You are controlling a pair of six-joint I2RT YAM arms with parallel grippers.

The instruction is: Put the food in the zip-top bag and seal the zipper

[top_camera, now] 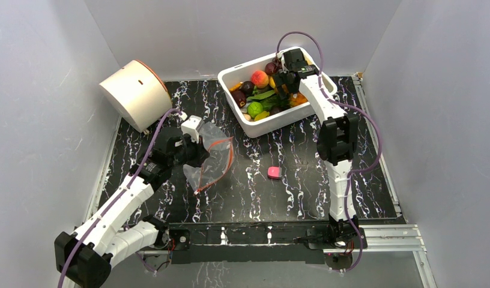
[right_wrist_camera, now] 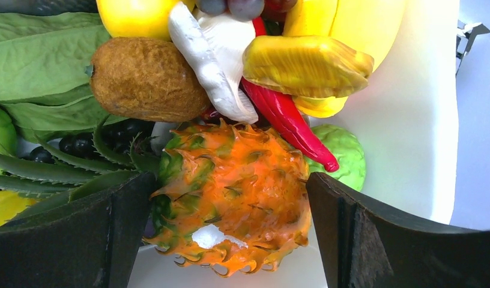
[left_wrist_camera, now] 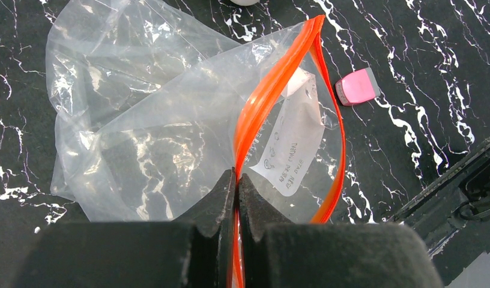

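Note:
A clear zip top bag (left_wrist_camera: 164, 150) with an orange zipper rim (left_wrist_camera: 269, 93) lies on the table, its mouth spread apart and facing right. My left gripper is shut on one side of that rim, the orange strip running between its fingertips. Inside the white bin, my right gripper stands open with its fingers on either side of an orange spiky fruit (right_wrist_camera: 242, 180). Whether both fingers touch the fruit I cannot tell. The bin (top_camera: 278, 125) at the back holds much play food, including a peach (top_camera: 259, 78) and a green cabbage (top_camera: 254, 108).
On the table right of the bag rests a pink slider piece (top_camera: 274, 173). A cream cylinder (top_camera: 133, 93) lies at the back left. Beside the spiky fruit are a brown kiwi (right_wrist_camera: 143, 78) and a red chili (right_wrist_camera: 284, 120). The table's front middle is clear.

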